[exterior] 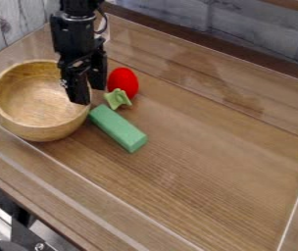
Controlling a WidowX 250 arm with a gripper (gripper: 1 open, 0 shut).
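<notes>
My black gripper (83, 80) hangs at the top left over the right rim of a wooden bowl (34, 116), fingers pointing down; whether it holds anything is unclear. Right of it lie a red oval object (124, 82) and a small light-green piece (119, 99). A green block (118, 128) lies beside the bowl's lower right.
The wooden table (218, 167) is clear across the right and front. A grey wall (270, 49) runs along the back right, and another stands at the top left.
</notes>
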